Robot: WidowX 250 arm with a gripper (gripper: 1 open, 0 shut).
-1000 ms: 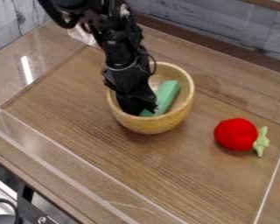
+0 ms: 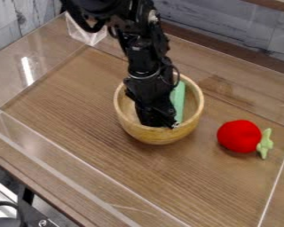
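A wooden bowl sits at the middle of the table with a green elongated object inside it, toward the right. My black gripper reaches down into the bowl from above, left of the green object; its fingers are dark and bunched, and whether anything is between them is hidden.
A red round object with a small green piece lies on the table right of the bowl. A clear plastic item is at the back left. The front of the table is clear.
The bowl has shifted slightly down and to the right since a moment ago, and my gripper has moved with it, slightly rightward.
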